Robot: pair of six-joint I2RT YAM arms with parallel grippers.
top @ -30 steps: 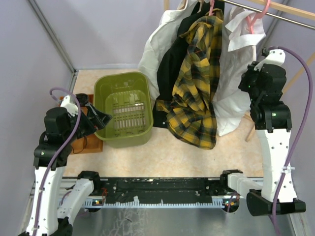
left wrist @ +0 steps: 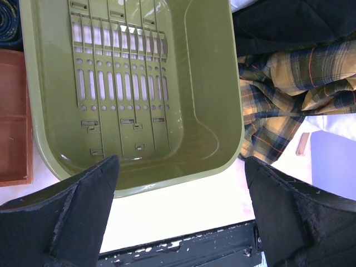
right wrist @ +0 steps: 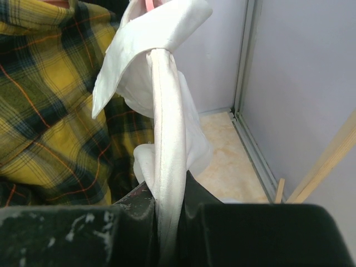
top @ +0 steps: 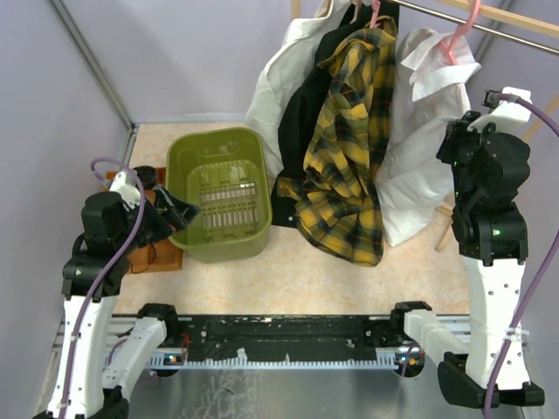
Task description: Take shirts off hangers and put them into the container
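Observation:
A white shirt [top: 417, 161] hangs from a pink hanger [top: 457, 39] at the right end of the rail. My right gripper [top: 454, 140] is shut on the shirt's edge, just below the collar. In the right wrist view a narrow white band of the shirt [right wrist: 168, 122] runs down from the collar into the fingers, pulled taut between the fingers. Only a bit of pink hanger [right wrist: 149, 5] shows there, at the collar. My left gripper [top: 185, 211] stands open by the green basket's left side, nothing between its fingers.
The empty green basket [top: 220, 251] stands on the table beside a brown tray [top: 144, 260]. A yellow plaid shirt [top: 349, 131], black cloth [top: 306, 118] and another white garment [top: 275, 96] hang to the left. A wooden pole [right wrist: 328, 158] stands at right.
My right gripper has shifted rightward, drawing the white shirt's edge and collar the same way. The left arm stays put.

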